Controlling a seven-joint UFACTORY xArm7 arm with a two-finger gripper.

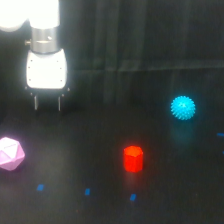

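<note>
My gripper (48, 103) hangs at the upper left, below its white hand (47, 71), pointing down. Its two thin fingers stand apart with nothing visible between them, so it is open. A small red block with a faceted outline (133, 159) rests on the dark surface right of centre, lower than the gripper in the view. At the left edge lies a pink many-sided solid (10, 154), below and left of the gripper. On the right is a cyan round thing with a bumpy rim (183, 108), well apart from the gripper.
The dark table (90, 160) carries several small blue marks, one of them a blue mark (87, 191) near the front. Open room lies between the three objects. Behind, a dark curtain-like backdrop (130, 50) fills the upper part.
</note>
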